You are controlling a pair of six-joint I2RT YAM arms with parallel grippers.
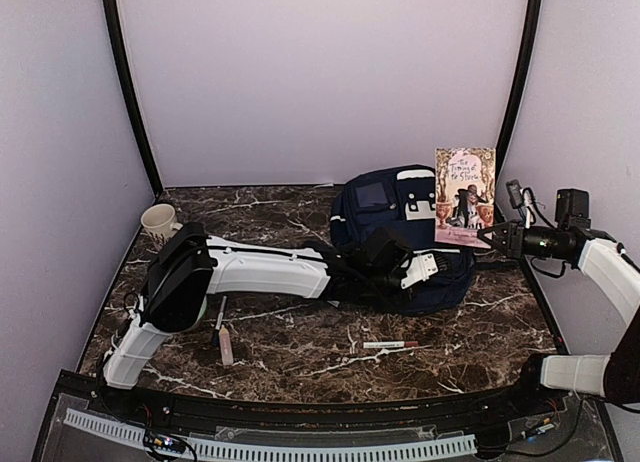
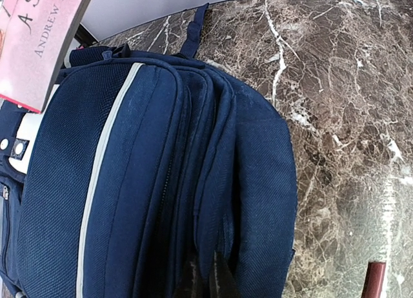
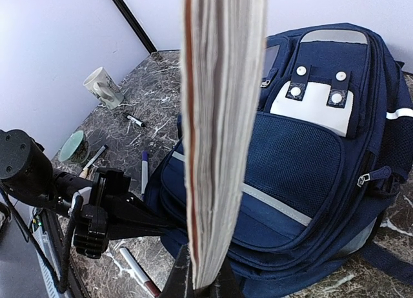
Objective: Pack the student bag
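Note:
The navy student bag lies on the table, its layered opening edge facing the left wrist camera. At that edge my left gripper is shut on a fold of the bag's fabric. My right gripper is shut on the lower edge of a book with a pink illustrated cover. The book is held upright above the right part of the bag, and only its page edges face the right wrist camera. Much of the bag's lower part is hidden by the left arm in the top view.
A red-ended white marker lies in front of the bag. To the left are a white mug, a green bowl, a pink-bodied item and several pens. The front right of the table is clear.

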